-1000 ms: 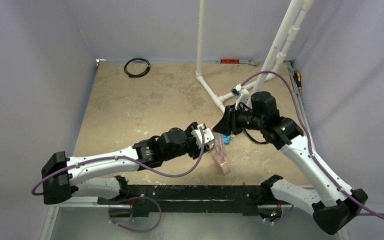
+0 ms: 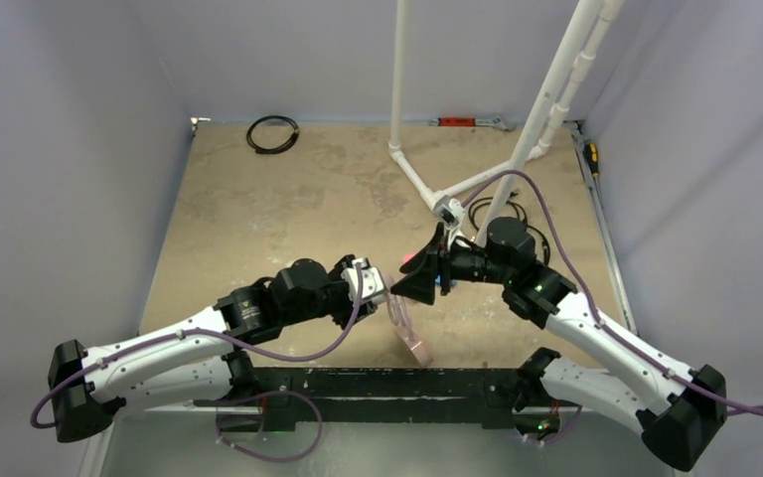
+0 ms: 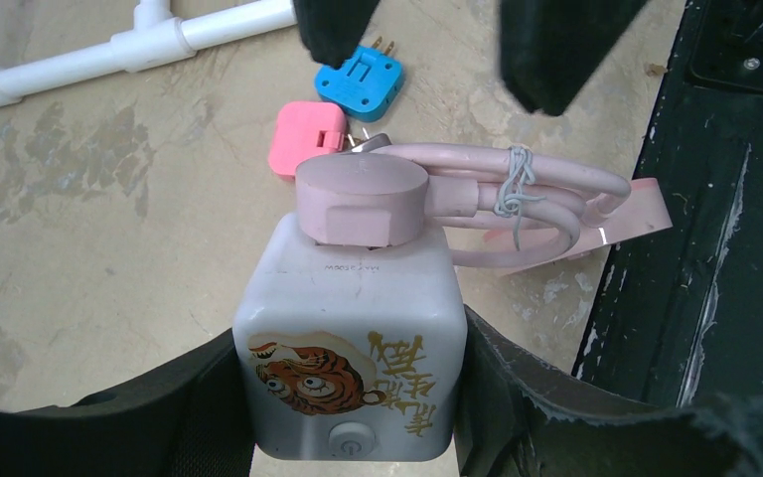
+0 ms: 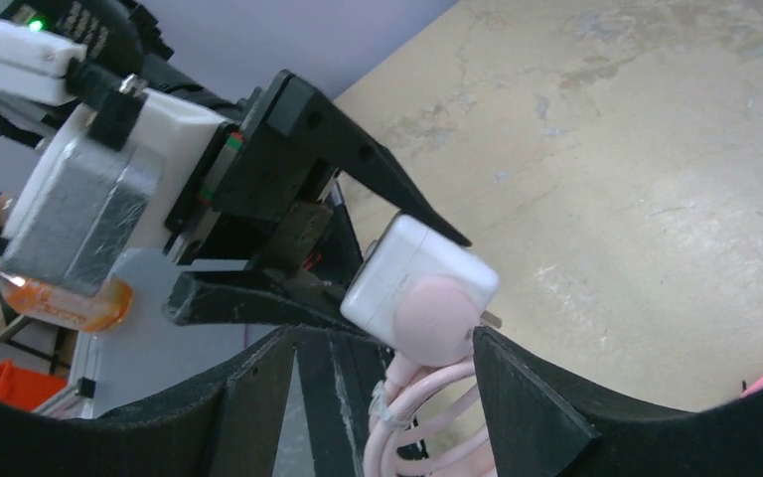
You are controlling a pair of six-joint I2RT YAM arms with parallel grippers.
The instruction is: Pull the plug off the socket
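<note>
A white socket block (image 3: 350, 283) with a tiger sticker is clamped in my left gripper, which is shut on its two sides. Seated on its end is a round pink plug (image 3: 363, 194). From the plug runs a pink cord (image 3: 556, 184), looped and tied with a thin wire. My right gripper is open, and its dark fingers (image 3: 556, 50) hang near the plug, apart from it in the left wrist view. In the right wrist view the plug (image 4: 437, 320) lies just beyond the right fingertips, near the right-hand one, with the socket behind it.
On the board lie a pink adapter (image 3: 305, 137) and a blue adapter (image 3: 363, 84), close to the held plug. A white pipe frame (image 2: 417, 179) stands behind, with a black cable (image 2: 529, 214) near the right arm. The board's left half (image 2: 258, 219) is clear except for a coiled black cable at the back.
Holding the socket, my left gripper has moved left. My right gripper has since come left and toward the front, closer to the plug, covering the adapters from above.
</note>
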